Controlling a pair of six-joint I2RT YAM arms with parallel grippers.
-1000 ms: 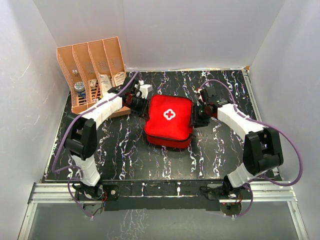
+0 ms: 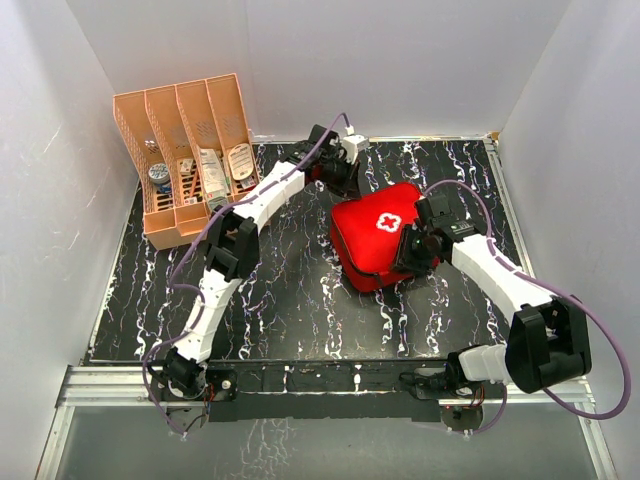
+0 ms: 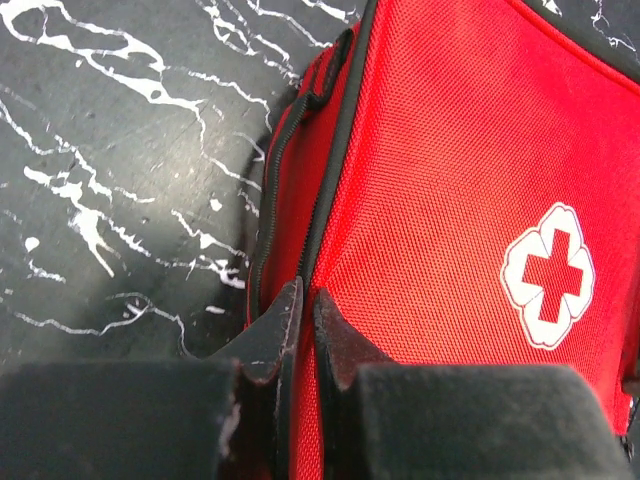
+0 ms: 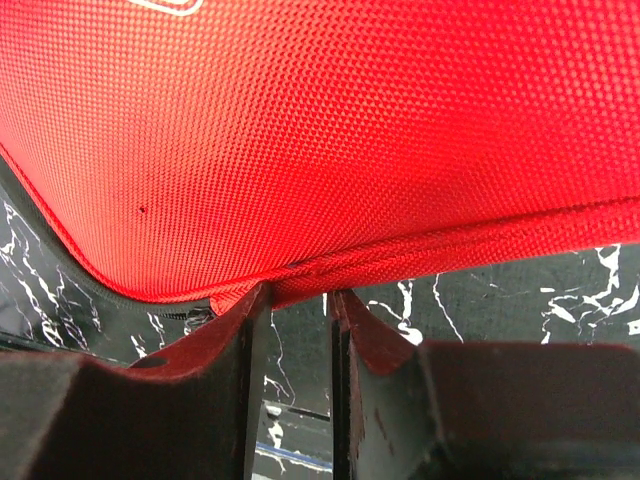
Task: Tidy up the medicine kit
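Note:
The red medicine kit bag (image 2: 375, 228), with a white cross emblem on its lid, sits turned at an angle on the table right of the middle. At its back left edge is my left gripper (image 2: 350, 192), shut. In the left wrist view its fingertips (image 3: 292, 300) meet right at the lid's black piping; whether any fabric is caught cannot be told. My right gripper (image 2: 408, 262) is at the bag's front right side. Seen from the right wrist, its fingers (image 4: 255, 330) are a little apart by the lower hem, with table showing through the gap.
An orange divided organizer (image 2: 165, 228) stands at the back left, holding a round tin (image 2: 159, 176) and several boxes. The dark marbled table (image 2: 285, 300) is free at front left and centre. Walls close in the sides and back.
The bag has shifted right and turned clockwise from nearly square. My left gripper has travelled right along with its left edge; the right gripper has moved slightly forward along the other side.

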